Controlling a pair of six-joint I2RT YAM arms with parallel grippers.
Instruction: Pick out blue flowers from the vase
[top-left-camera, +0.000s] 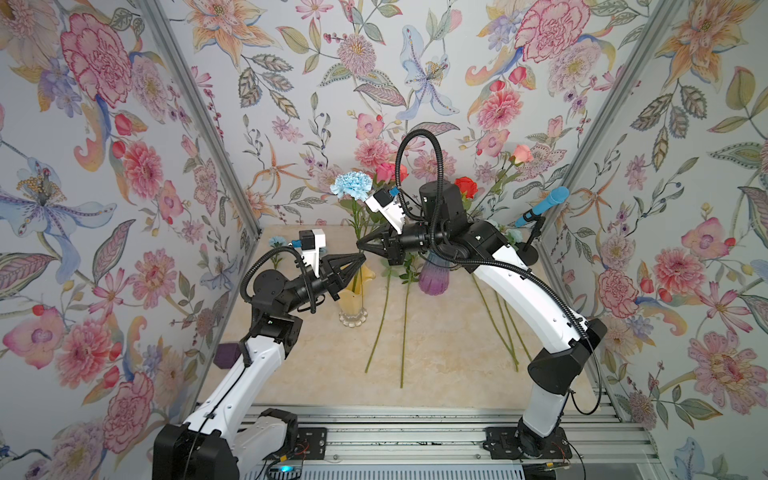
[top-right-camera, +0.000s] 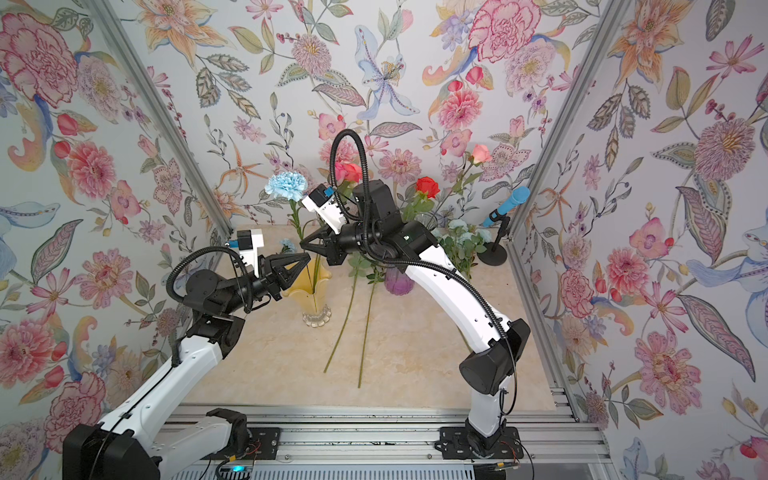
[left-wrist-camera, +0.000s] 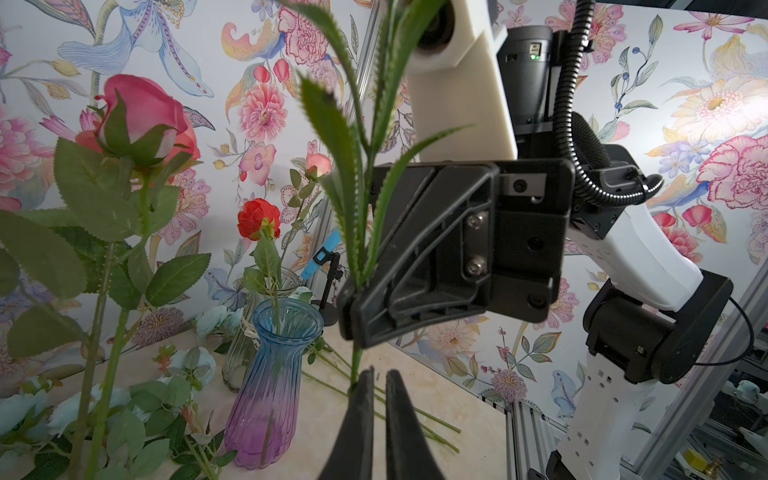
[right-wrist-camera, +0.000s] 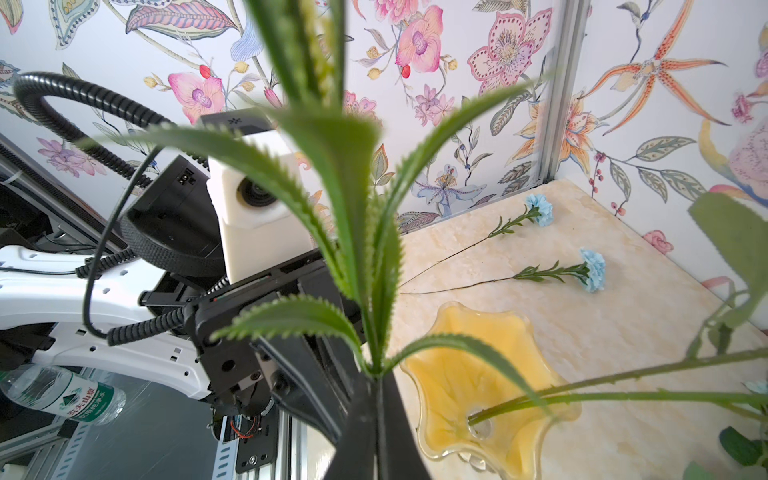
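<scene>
An upright blue carnation (top-left-camera: 351, 185) rises from between my grippers, above the yellow vase (right-wrist-camera: 472, 368). My right gripper (top-left-camera: 361, 244) is shut on its green stem just below a leaf cluster. My left gripper (top-left-camera: 361, 258), a little lower, is shut, with the stem (left-wrist-camera: 357, 366) at its fingertips. Two more blue carnations (right-wrist-camera: 591, 270) lie on the table behind the yellow vase.
A blue-purple vase (left-wrist-camera: 264, 400) holds a red rose (top-right-camera: 426, 187). Several long stems and pale flowers lie around it. A blue cylinder on a black stand (top-right-camera: 517, 198) stands back right. The front table is mostly clear.
</scene>
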